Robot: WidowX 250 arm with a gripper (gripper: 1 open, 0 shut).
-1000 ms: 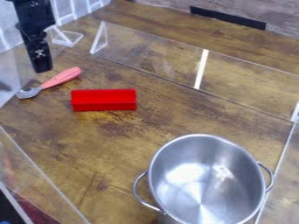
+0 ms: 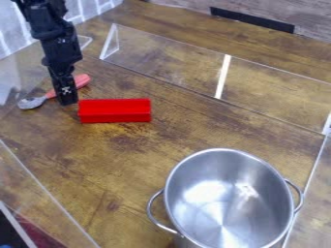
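My black gripper (image 2: 66,94) is down at the left of the table, over a spoon with a pink handle (image 2: 80,81) and a metal head (image 2: 31,102). Its fingertips are at the handle and hide part of it; whether they touch it or close round it I cannot tell. A red block (image 2: 114,110) lies just right of the gripper. A large steel pot (image 2: 227,199) with two side handles stands at the lower right.
Clear panels edge the wooden table (image 2: 130,155) at the left, back and right. The middle, between block and pot, is bare.
My gripper has descended and moved slightly right onto the spoon's handle. The block and pot have not moved.
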